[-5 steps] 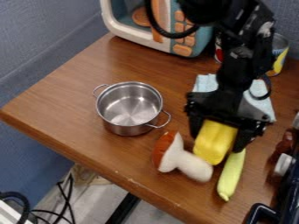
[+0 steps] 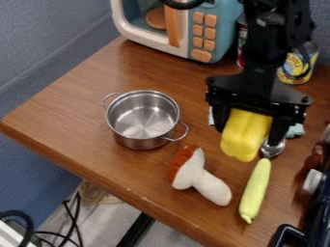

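Observation:
My black gripper [image 2: 253, 102] is raised over the right side of the table, shut on a yellow block [image 2: 245, 133] that hangs below it. Below and beside the block are a toy mushroom [image 2: 199, 176] with an orange cap and white stem, and a pale yellow elongated object [image 2: 256, 188]. A steel pot [image 2: 142, 121] with two handles stands to the left. A light blue cloth [image 2: 294, 129] is partly hidden behind the gripper.
A toy microwave [image 2: 183, 24] and cans [image 2: 298, 64] stand at the back. Dark objects [image 2: 307, 220] line the right edge. The table's left part [image 2: 71, 116] is clear.
My gripper has moved upward with the yellow block in it, uncovering more of the pale yellow object. The mushroom has shifted and turned slightly; the pot has not visibly moved.

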